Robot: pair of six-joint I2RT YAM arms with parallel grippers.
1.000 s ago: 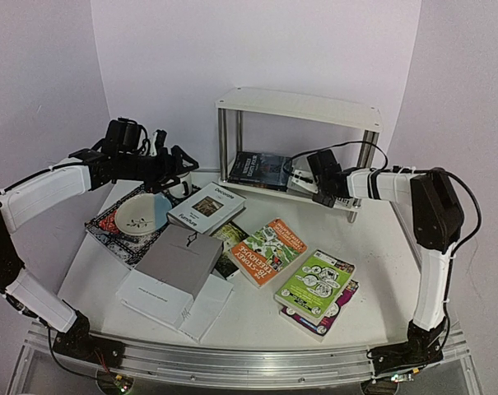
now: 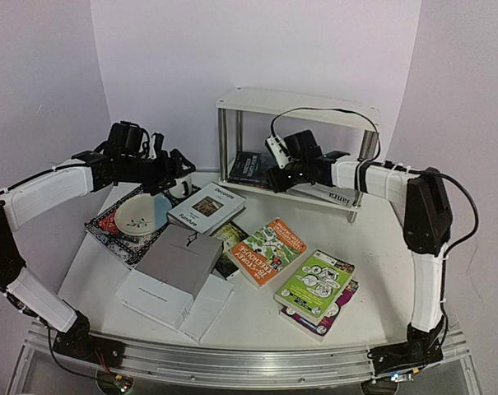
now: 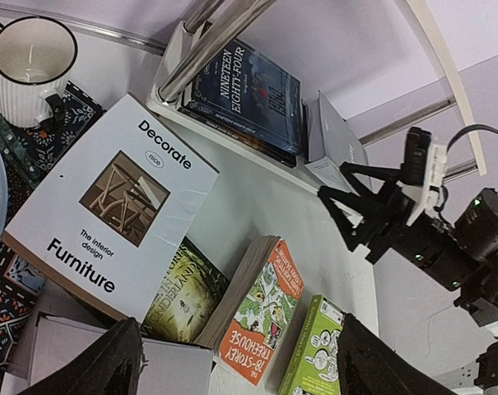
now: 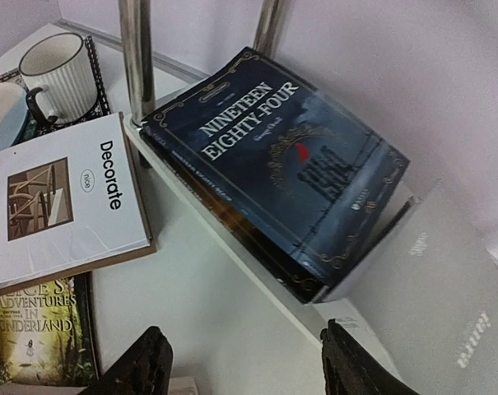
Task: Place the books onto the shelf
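Observation:
The dark Nineteen Eighty-Four book [image 4: 277,164] lies stacked on another on the shelf's lower board, beside a grey book [image 4: 430,280]. My right gripper [image 2: 277,177] is raised at that shelf's front, open, nothing between its fingertips. My left gripper [image 2: 170,169] is open over the plate area. On the table lie the white Decorate book [image 3: 109,206], Alice's Adventures in Wonderland [image 3: 183,292], grey and white files [image 2: 183,259], the orange Treehouse book [image 2: 267,251] and a green book [image 2: 314,284] on a purple one [image 2: 321,327].
A mug [image 3: 33,62] and plate [image 2: 135,216] sit on a patterned mat at the left. The shelf's top board [image 2: 298,103] is bare and its metal posts frame the lower board. Table space is clear at the right.
My right gripper has risen from low at the grey book and moved left, toward the dark books. The left arm has barely moved.

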